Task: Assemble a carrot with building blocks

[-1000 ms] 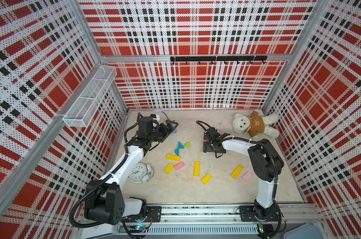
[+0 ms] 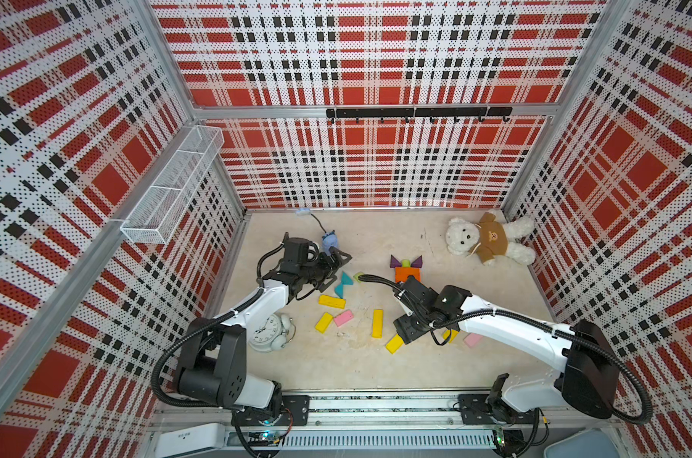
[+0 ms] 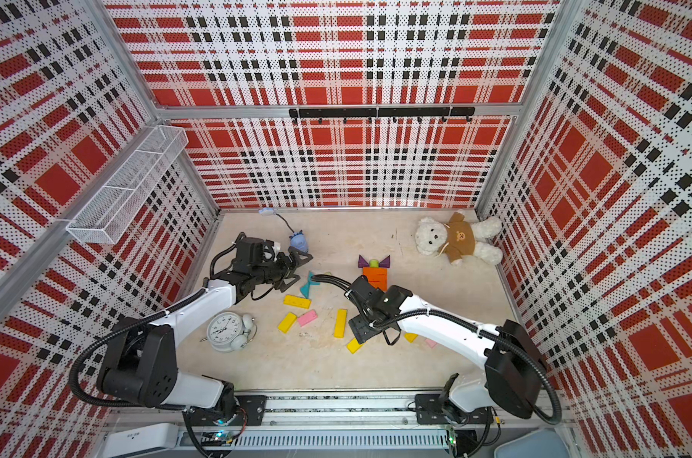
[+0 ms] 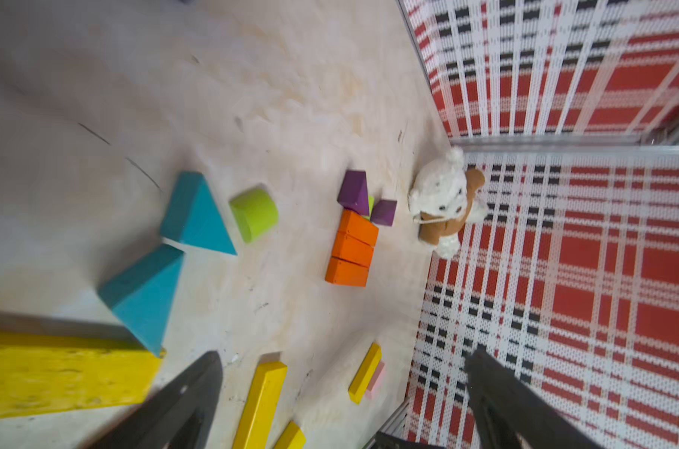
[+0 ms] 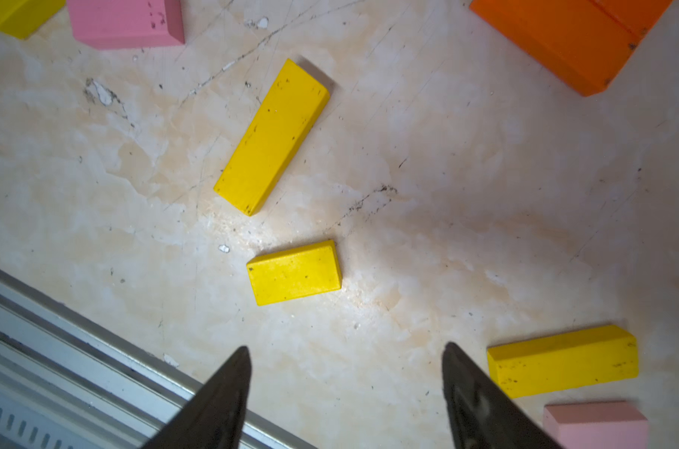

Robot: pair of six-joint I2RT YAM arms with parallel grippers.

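An orange stack of blocks lies at the middle back with two purple pieces and green at its top. Two cyan triangles and a green cylinder lie left of it. Yellow blocks and pink blocks are scattered across the front. My left gripper is open over the left side, near the cyan triangles, nothing between its fingers. My right gripper hangs above the front yellow blocks, fingers apart, with a small yellow block ahead of them.
A teddy bear lies at the back right. An alarm clock sits at the left front. A blue object with a cord is at the back left, beside my left gripper. Bare table lies at the centre back.
My right gripper has moved from over the orange blocks toward the front, uncovering them. My left gripper has shifted slightly toward the front.
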